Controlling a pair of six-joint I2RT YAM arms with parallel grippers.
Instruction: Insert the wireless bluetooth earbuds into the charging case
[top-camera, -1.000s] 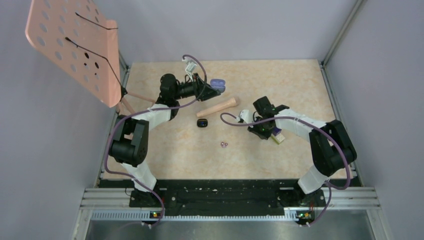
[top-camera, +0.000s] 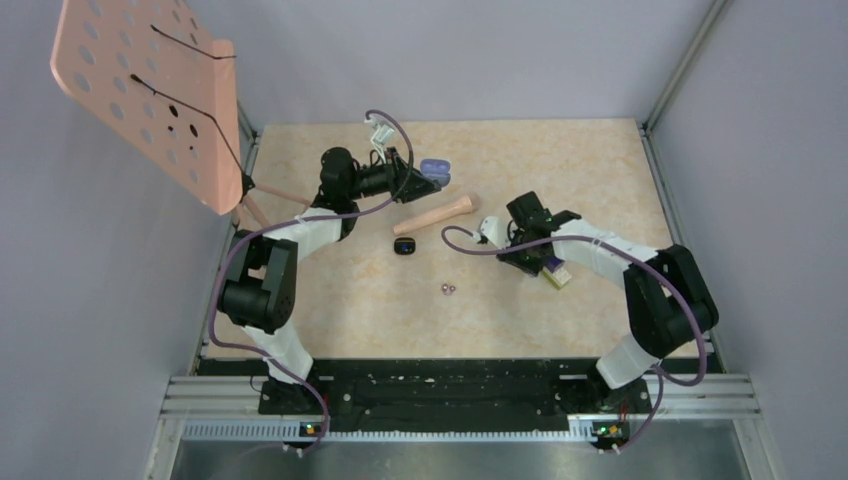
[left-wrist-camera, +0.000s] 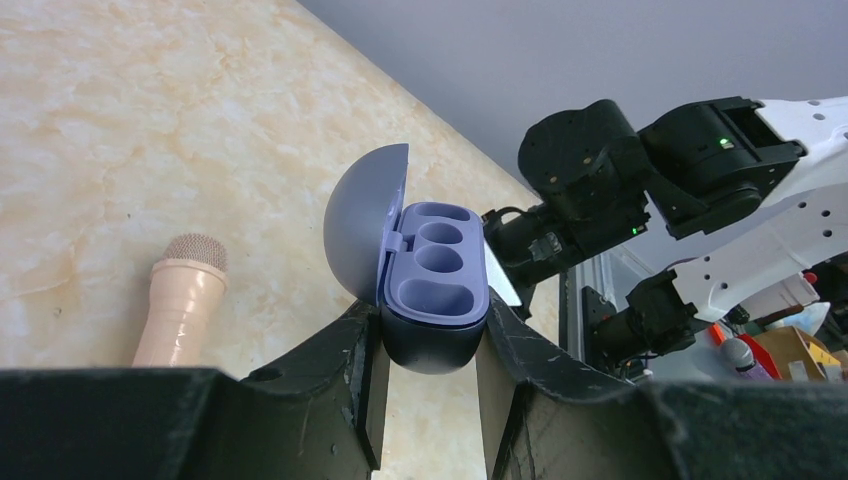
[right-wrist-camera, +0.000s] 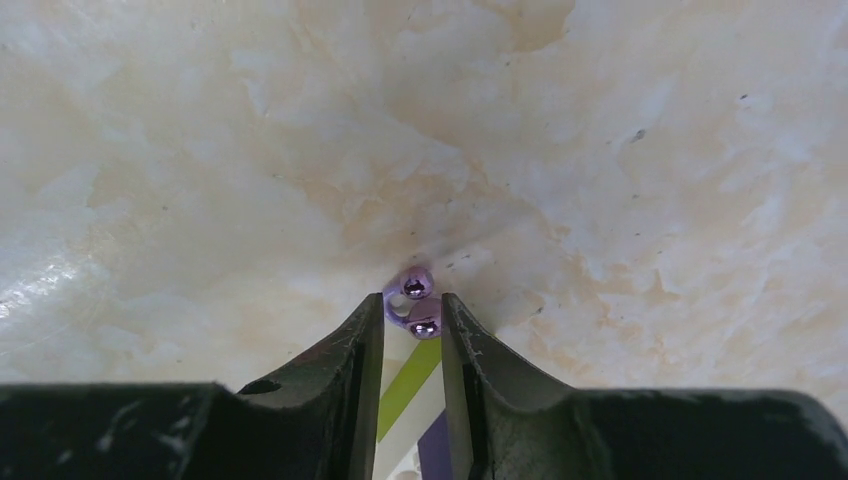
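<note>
My left gripper is shut on an open lavender case with several recesses, held above the back middle of the table. In the right wrist view my right gripper is part open, its fingertips either side of small shiny purple pieces on the table; whether they touch them I cannot tell. Small pink earbuds lie in the front middle of the table. A small black case sits left of them.
A peach cylinder with mesh head lies in the middle. A yellow-green box lies under the right arm. A perforated peach panel stands at the left. The front of the table is otherwise clear.
The right arm has shifted very slightly at the wrist and elbow; the left arm and the case it holds have not moved.
</note>
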